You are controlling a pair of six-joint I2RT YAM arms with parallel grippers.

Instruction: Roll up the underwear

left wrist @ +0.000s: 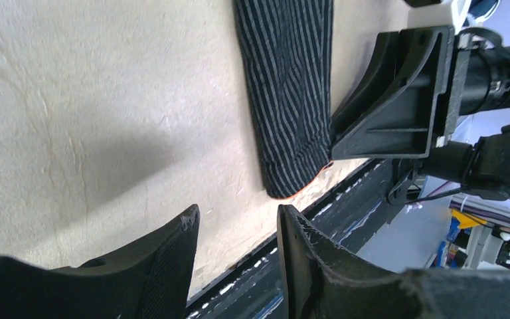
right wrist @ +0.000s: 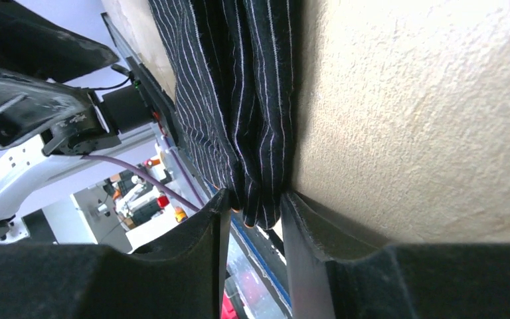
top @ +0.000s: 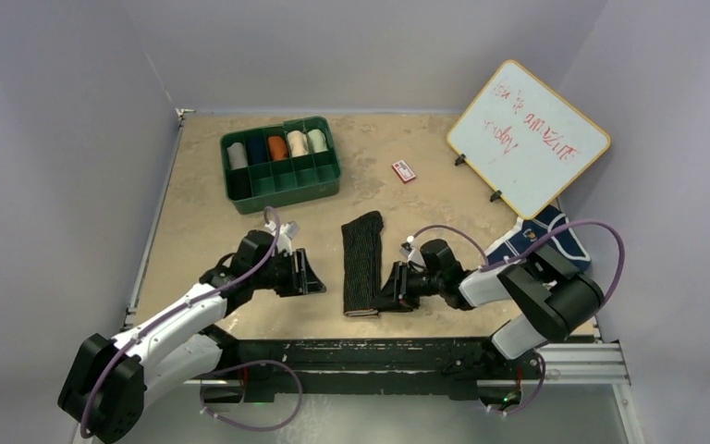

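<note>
The underwear (top: pixel 362 259), black with thin pale stripes, lies as a long folded strip on the table, running from back to front. At its front end my right gripper (top: pixel 381 305) comes in from the right. In the right wrist view the strip's end (right wrist: pixel 255 166) reaches between the right fingers, which stand part open, close on either side of the cloth. Whether both touch it I cannot tell. Left of the strip, my left gripper (top: pixel 319 282) hangs over bare table, its fingers (left wrist: pixel 180 246) apart and empty.
A green divided box (top: pixel 287 198) with several rolled cloths stands at the back left. A small red-and-white box (top: pixel 404 171) lies behind the strip. The whiteboard (top: pixel 529 139) and another folded garment (top: pixel 555 236) are at the right. The table's front edge is close.
</note>
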